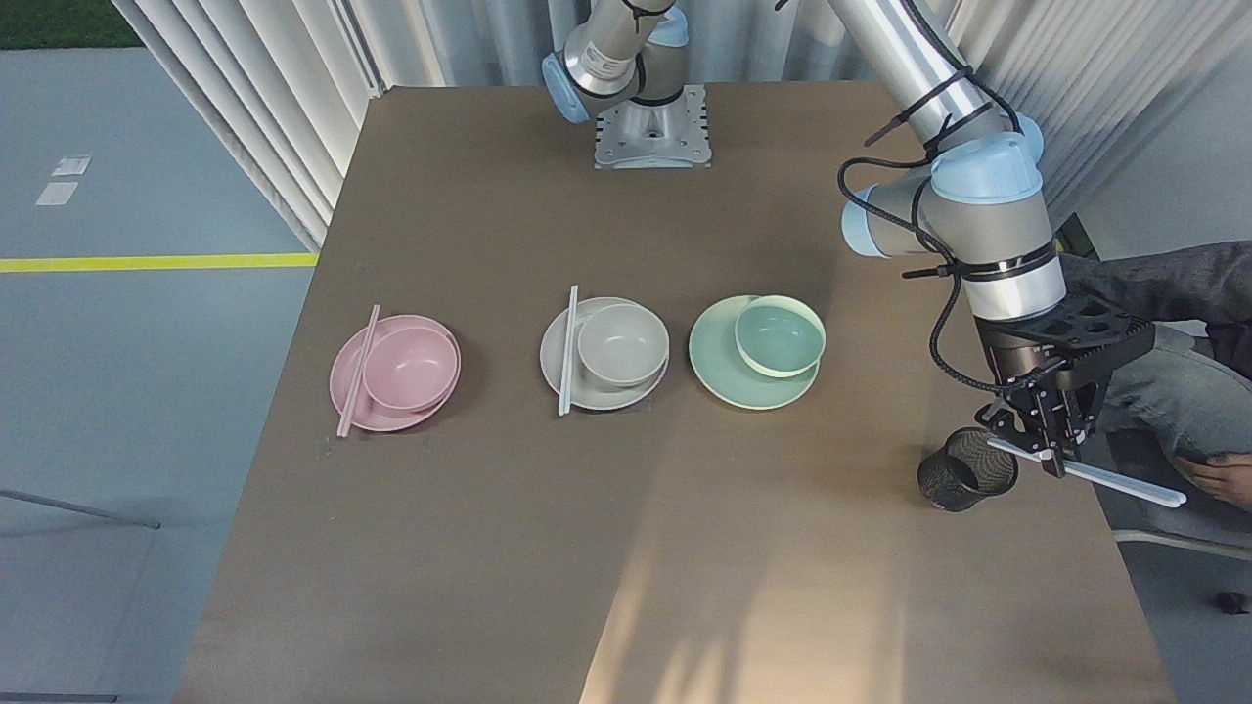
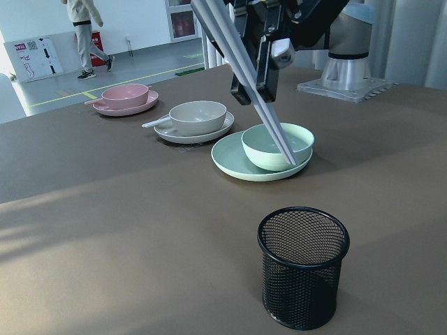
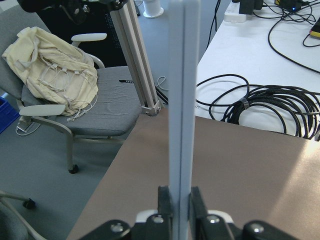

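My gripper (image 1: 1048, 452) is shut on a pair of pale chopsticks (image 1: 1123, 482) (image 3: 181, 120), held above the table's right edge over a black mesh cup (image 1: 966, 469) (image 2: 302, 269). A green bowl (image 1: 780, 335) sits on a green plate (image 1: 717, 365). Left of it, a white bowl (image 1: 622, 342) and white chopsticks (image 1: 566, 350) rest on a white plate (image 1: 596, 397). At far left, a pink bowl (image 1: 410, 368) and pink chopsticks (image 1: 358, 372) rest on a pink plate (image 1: 378, 415).
My own arm (image 1: 610, 70) stands at the back. A seated person (image 1: 1193, 375) is beside the right edge. The table's front half (image 1: 469, 587) is clear except for the black mesh cup. Coiled cables (image 3: 270, 107) lie on a white desk beside the table.
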